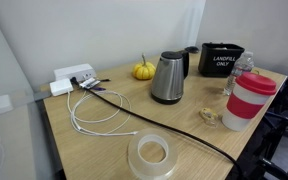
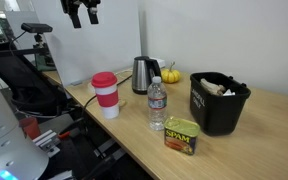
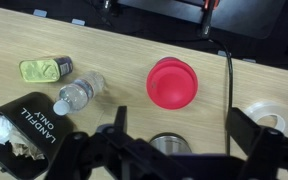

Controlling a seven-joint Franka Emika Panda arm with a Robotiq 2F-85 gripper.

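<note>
High above the table, my gripper [image 2: 84, 22] points down in the second exterior view. Its fingers stand wide apart in the wrist view, open with the kettle and the table showing between them. Below it is a white cup with a red lid and red band [image 1: 249, 100], upright near the table's edge; from above, its red lid [image 3: 172, 83] is what shows. A clear water bottle [image 2: 157, 104] stands beside the yellow and green SPAM can [image 2: 181, 135]. The black landfill bin [image 2: 218, 104] holds crumpled white waste. A steel kettle [image 1: 169, 77] stands farther back.
A tape roll [image 1: 152, 154], a black cable [image 1: 174, 129] and a white cord [image 1: 76, 118] lie on the table. A small pumpkin [image 1: 144, 71] and a white box [image 1: 74, 72] sit at the back. Bare wood [image 2: 229, 160] shows right of the can.
</note>
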